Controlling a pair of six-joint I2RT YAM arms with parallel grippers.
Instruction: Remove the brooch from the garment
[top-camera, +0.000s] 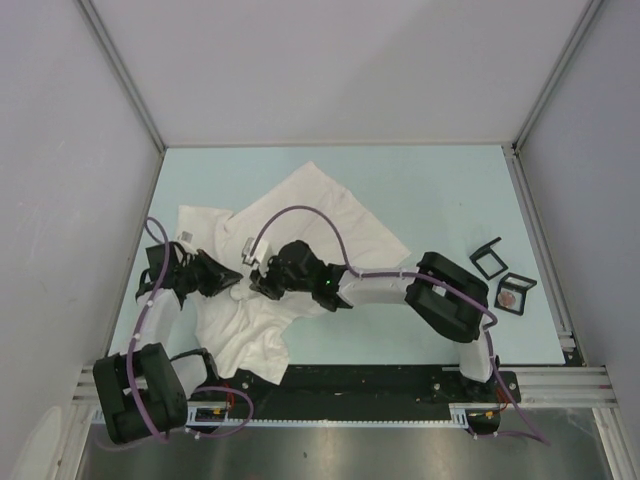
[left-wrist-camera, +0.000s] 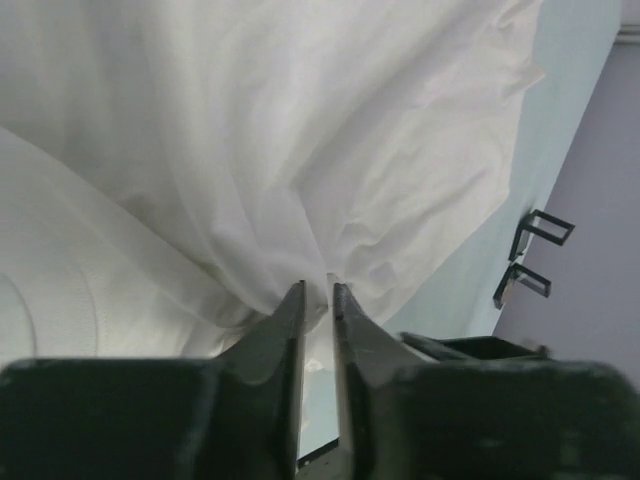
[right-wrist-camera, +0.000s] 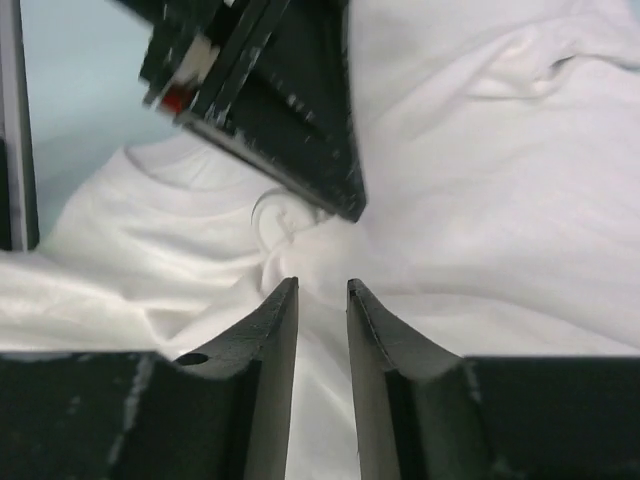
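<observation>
The white garment (top-camera: 300, 200) lies spread and rumpled on the pale table. My left gripper (top-camera: 231, 283) reaches in from the left to the garment's folds; in the left wrist view its fingertips (left-wrist-camera: 296, 300) are close together at a fold. My right gripper (top-camera: 260, 280) comes from the right, just beside it; in the right wrist view its fingers (right-wrist-camera: 370, 340) stand apart over the fabric, below the left gripper's tip, where a raised loop of cloth (right-wrist-camera: 280, 215) shows. The brooch lies in an open case at the table's right.
Two small dark open cases (top-camera: 510, 298) lie at the table's right. The table above and right of the garment is otherwise clear. The two arms are very close together over the garment's left part.
</observation>
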